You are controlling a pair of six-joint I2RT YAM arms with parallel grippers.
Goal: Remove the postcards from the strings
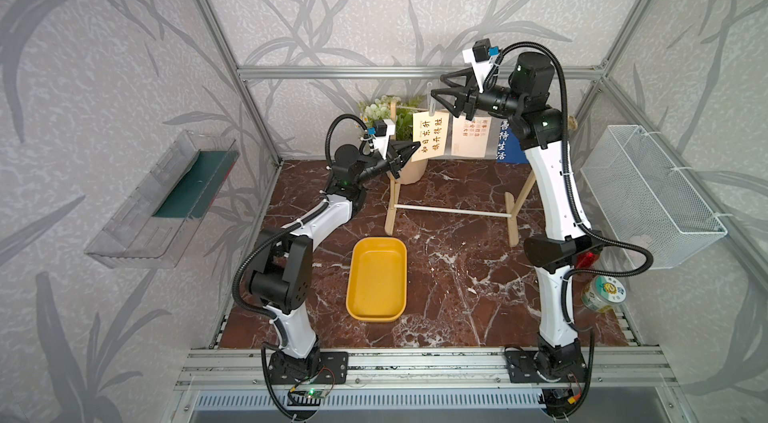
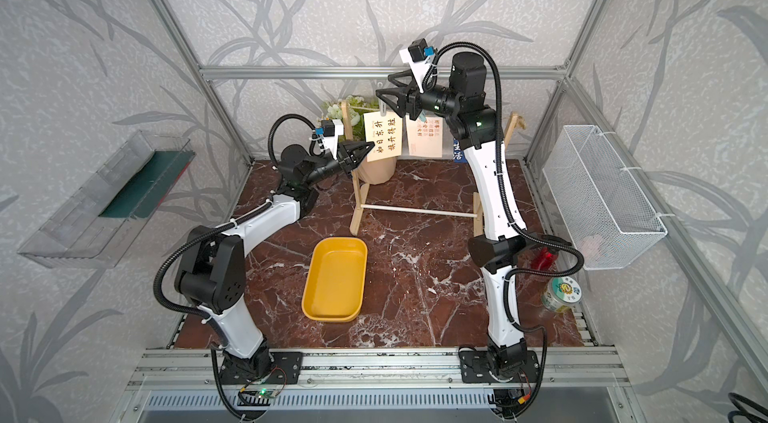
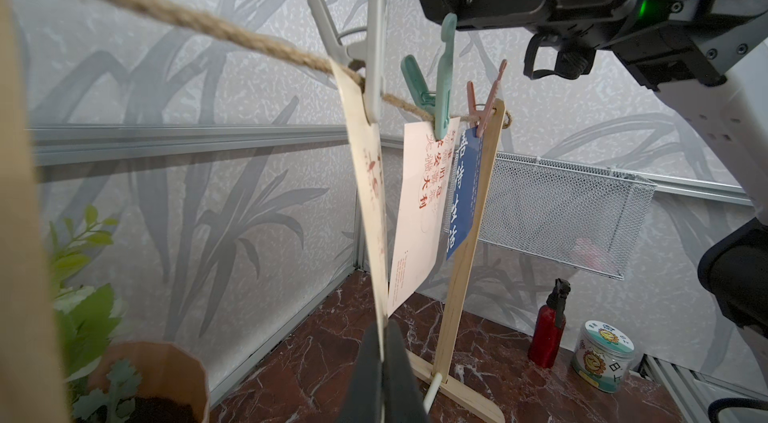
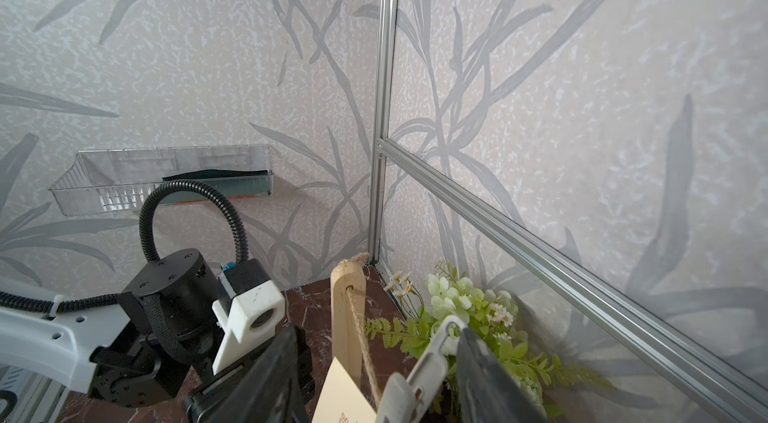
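Observation:
A cream postcard with dark writing hangs at the left of the string. At its lower edge my left gripper is shut on it; in the left wrist view the card runs down between the fingers. A pale clip still pins the card's top to the string. My right gripper stands open, its fingers spread on either side of that clip. Further right hang a pink card under a green clip and a blue card under a red clip.
The wooden stand holds the string. A potted plant is behind its left post. An empty yellow tray lies in front. A white wire basket is on the right wall, a red bottle and tin below.

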